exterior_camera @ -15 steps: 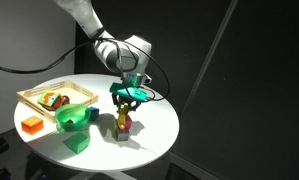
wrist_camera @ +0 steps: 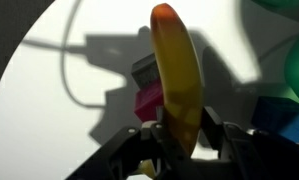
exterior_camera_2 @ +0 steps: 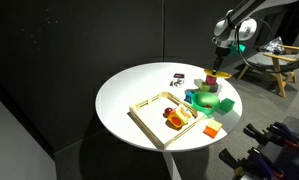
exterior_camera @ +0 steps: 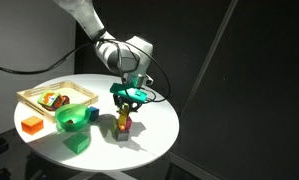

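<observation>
A yellow toy banana [wrist_camera: 177,65] with an orange-brown tip is pinched in my gripper, pointing away from the fingers in the wrist view. In the first exterior view the gripper [exterior_camera: 125,103] hangs low over the right part of the round table, the banana [exterior_camera: 124,114] under it. Close below are a magenta block [wrist_camera: 149,101] and a dark grey block [wrist_camera: 145,70], partly covered by the banana in the wrist view. Whether the banana touches them cannot be told. The second exterior view shows the banana [exterior_camera_2: 222,74] lying roughly level.
A green bowl [exterior_camera: 72,117] stands beside a blue block [exterior_camera: 93,114]. A green block [exterior_camera: 77,144] and an orange block [exterior_camera: 32,125] lie near the front edge. The wooden tray [exterior_camera_2: 141,115] holds several toy foods. Free table lies right of the gripper.
</observation>
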